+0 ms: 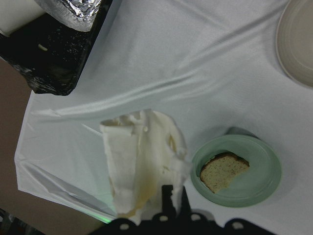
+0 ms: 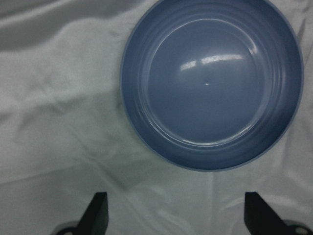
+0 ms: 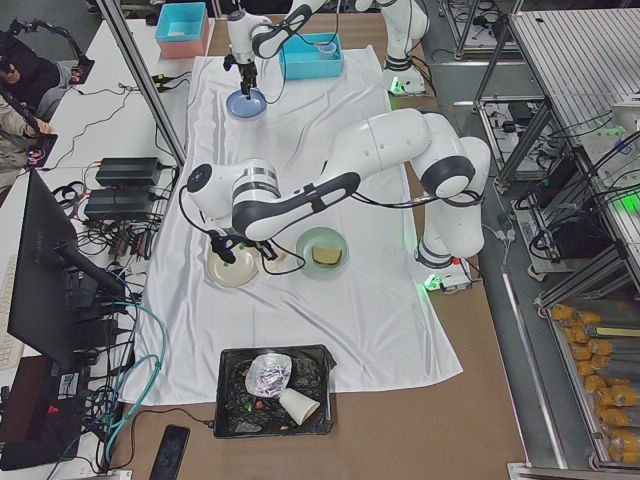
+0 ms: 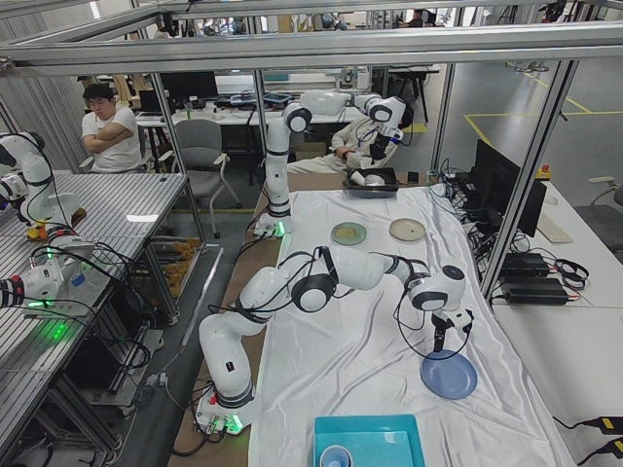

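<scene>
My left gripper is shut on a crumpled cream paper-like item, held above the cloth near a green plate with a bread slice. A beige plate lies beside them, partly under the left arm in the camera left view. My right gripper is open, empty, above the cloth at the edge of an empty blue plate.
A black lined tray holds foil and a white cup. A turquoise bin with a small cup stands at one end. Much of the white cloth between is clear.
</scene>
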